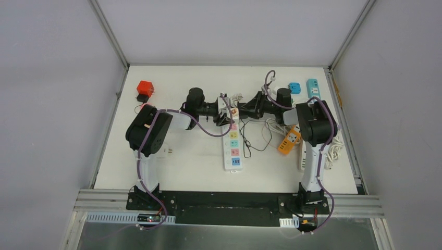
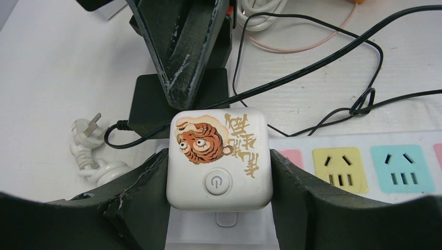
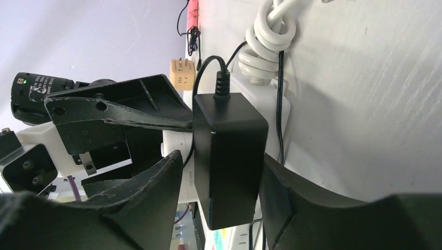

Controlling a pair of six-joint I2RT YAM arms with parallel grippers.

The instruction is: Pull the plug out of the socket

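A black adapter plug [image 3: 229, 156] with a cord from its top sits at the far end of the white power strip [image 1: 233, 151], beside a separate tiger-decorated white cube with a button. My left gripper is shut on the white tiger-decorated cube at that end of the strip. My right gripper has its fingers on either side of the black plug, part open and close around it; whether they touch it is unclear. The strip's coloured sockets show in the left wrist view.
An orange strip [image 1: 289, 140], white strips and coiled cables lie at the right, with a teal strip [image 1: 312, 88] behind. A red block [image 1: 145, 88] is at the back left. Black cords run over the table's middle; the front left is mostly clear.
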